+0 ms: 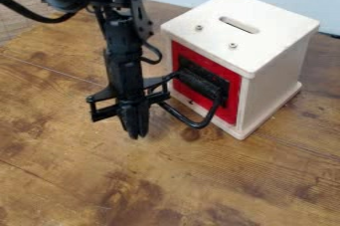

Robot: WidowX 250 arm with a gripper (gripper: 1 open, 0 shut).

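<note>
My black gripper hangs just above the wooden table, left of a white wooden box, its fingertips shut with nothing seen between them. The box has a slot and two small screws on its top and a red front panel carrying a black fitting. A black tube loops out from the front toward my gripper; whether it touches the gripper is hard to tell.
The wooden table is clear in the foreground and at the left. A pale wall rises behind the box, and a tiled floor shows at the top left.
</note>
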